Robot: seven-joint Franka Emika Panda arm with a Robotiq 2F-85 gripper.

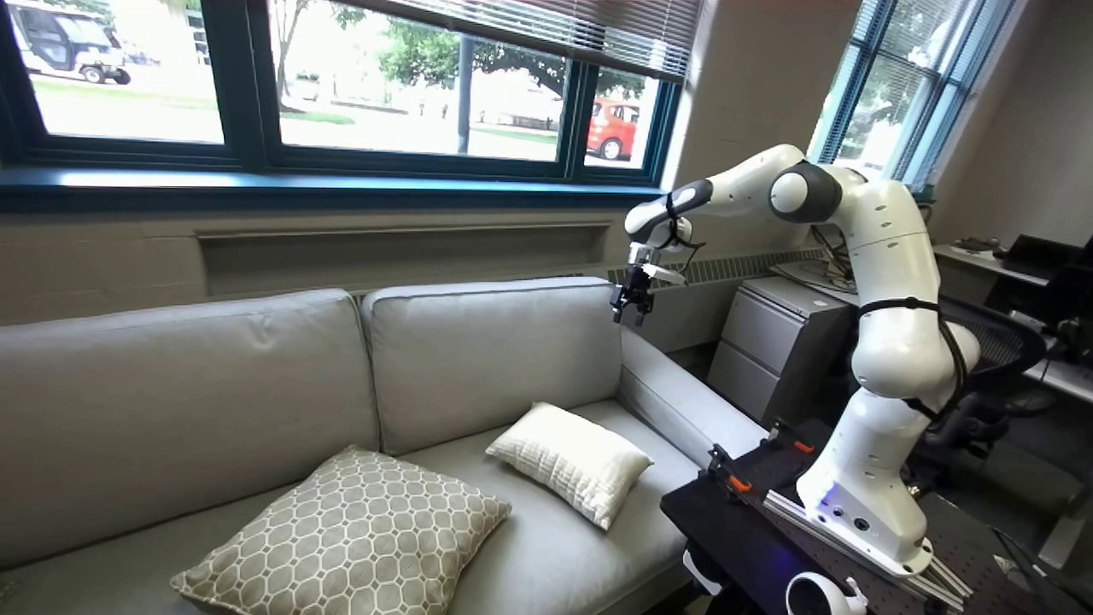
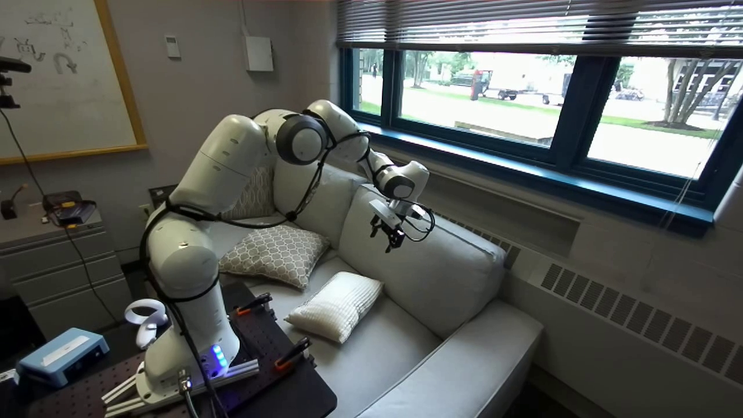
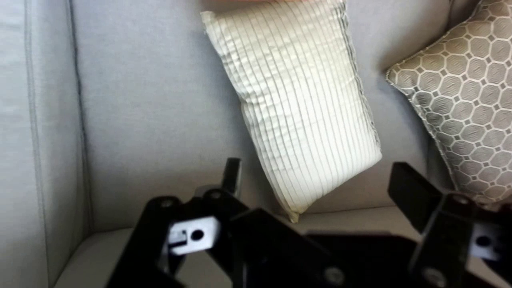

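Note:
A small white ribbed pillow point(image 1: 570, 461) lies flat on the right-hand seat of the grey couch point(image 1: 492, 338). In the wrist view the same white pillow point(image 3: 307, 96) slants down the middle, one corner pointing between my fingers. My gripper point(image 1: 633, 313) hangs in the air well above the seat, apart from the pillow. Its two fingers point(image 3: 232, 175) are spread wide, with nothing held. To the pillow's left in exterior view 1 rests a larger beige patterned pillow point(image 1: 353, 533); its edge shows at the right of the wrist view.
The couch backrest point(image 2: 432, 265) stands close to my gripper, with the armrest point(image 2: 466, 362) to one side. Black clamps point(image 2: 292, 354) are fixed to the edge of my base table point(image 2: 306, 390). A window sill point(image 1: 410, 190) runs behind the couch.

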